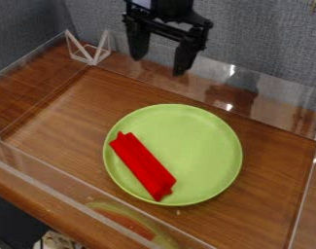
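A black gripper (161,51) hangs at the top centre, high above the back of the wooden table, its two fingers standing apart with nothing seen between them. Lower in the view, a green plate (199,146) lies on the table, with a long red block (143,167) resting on its left part, angled toward the front.
The wooden table (63,107) has clear room to the left and right of the plate. Clear panels (264,97) edge it. A white wire object (88,51) stands at the back left corner, and a grey wall is behind.
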